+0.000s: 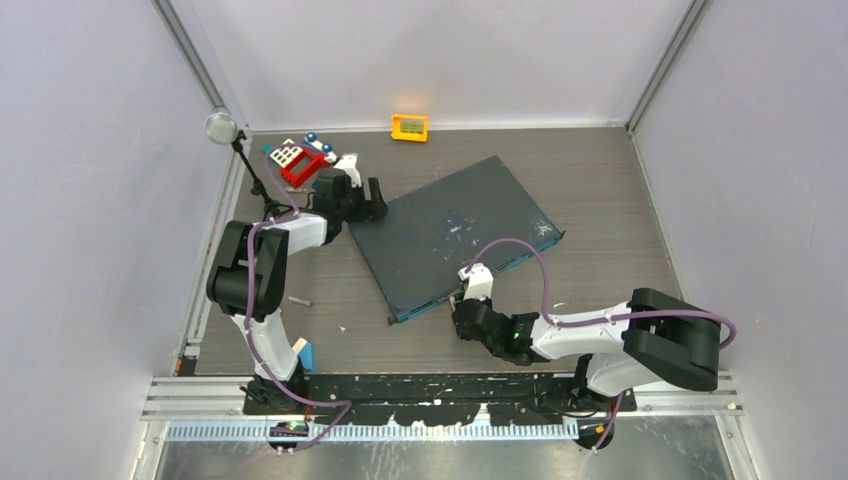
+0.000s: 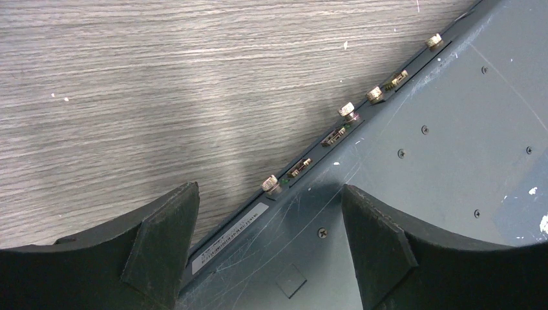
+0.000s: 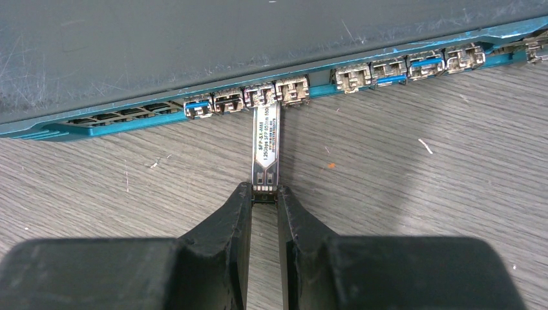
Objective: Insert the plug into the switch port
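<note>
The dark switch lies tilted on the wooden surface, its blue-edged row of ports facing my right arm. My right gripper is shut on the rear end of a labelled SFP plug; the plug's front is not in a port, but just in front of filled ones in the middle, left of an empty one. My left gripper stands open over the switch's far-left edge, with nothing between its fingers.
A red toy, a lamp and a yellow box stand at the back. A small stick lies left of the switch. The right side of the surface is clear.
</note>
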